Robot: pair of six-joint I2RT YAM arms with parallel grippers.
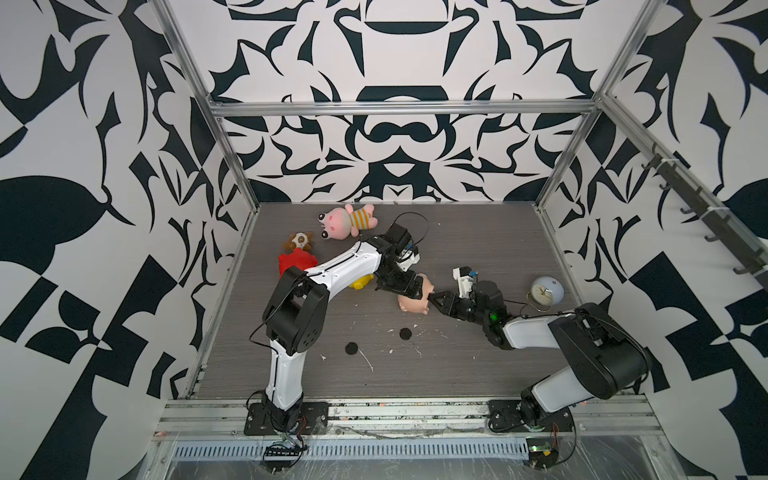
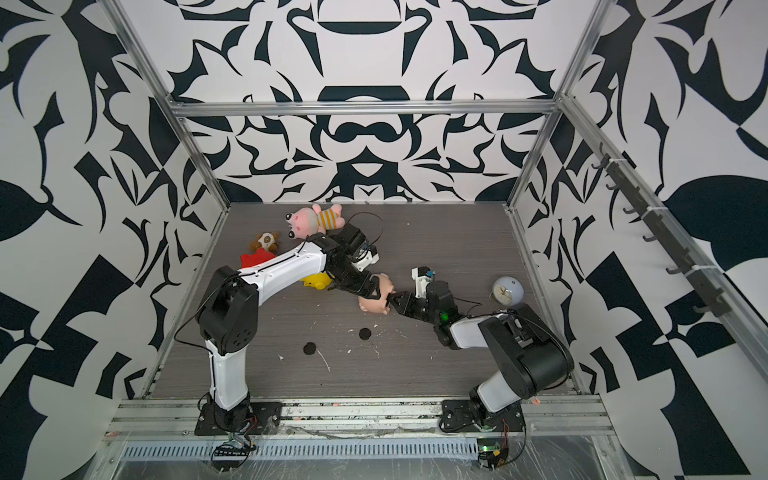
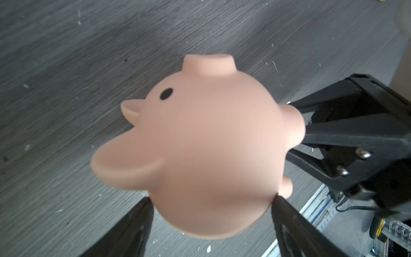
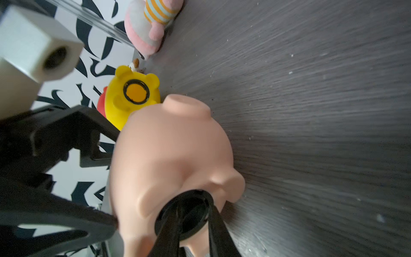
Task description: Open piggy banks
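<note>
A pink piggy bank (image 1: 414, 302) sits mid-table between my two grippers. In the left wrist view its body (image 3: 214, 141) lies between the spread fingers of my open left gripper, which is above it. In the right wrist view the black ring (image 4: 184, 197) on the bank faces my right gripper; the two fingertips reach into this ring, somewhat apart. A yellow bank (image 4: 117, 100) with an orange centre lies behind, partly hidden by the left arm in the top views.
A red object (image 1: 294, 262), a brown plush (image 1: 299, 240) and a pink striped toy (image 1: 344, 222) stand at back left. A pale round object (image 1: 546, 291) is at right. Two black discs (image 1: 351, 348) lie on the clear front table (image 1: 280, 372).
</note>
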